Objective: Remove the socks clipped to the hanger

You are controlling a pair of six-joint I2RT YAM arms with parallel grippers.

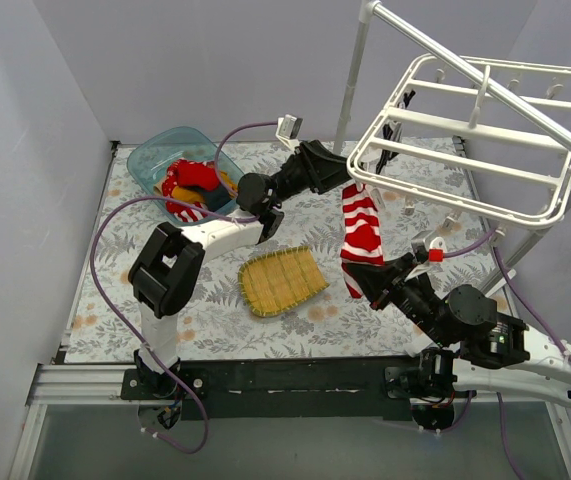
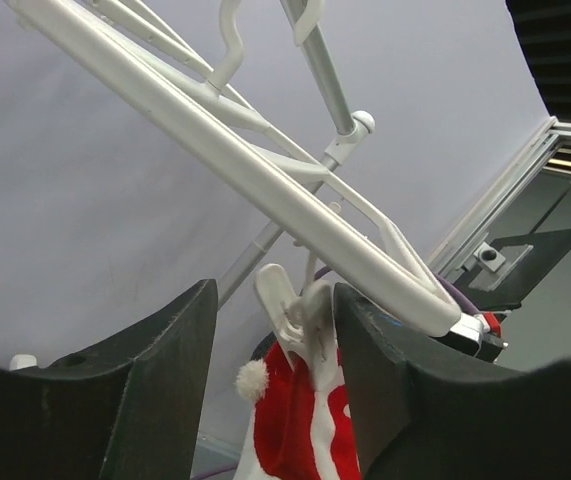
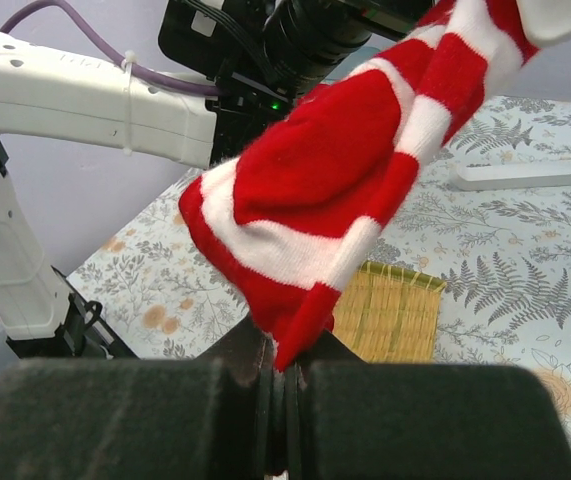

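A red-and-white striped sock (image 1: 361,232) hangs below the front left corner of the white hanger (image 1: 445,185). At its lower end my right gripper is shut on the sock, which stretches upward from the fingers. In the left wrist view, a white clip (image 2: 310,330) under the hanger rail meets the top of the red sock (image 2: 290,410); whether it still grips the cloth is unclear. My left gripper stands open around the clip, which sits close to the right-hand finger (image 2: 360,340).
A clear bin (image 1: 150,165) with red and yellow cloth stands at the back left. A woven mat (image 1: 282,282) lies mid-table. The hanger frame's metal bar (image 1: 465,70) crosses overhead, and bare tabletop surrounds the mat.
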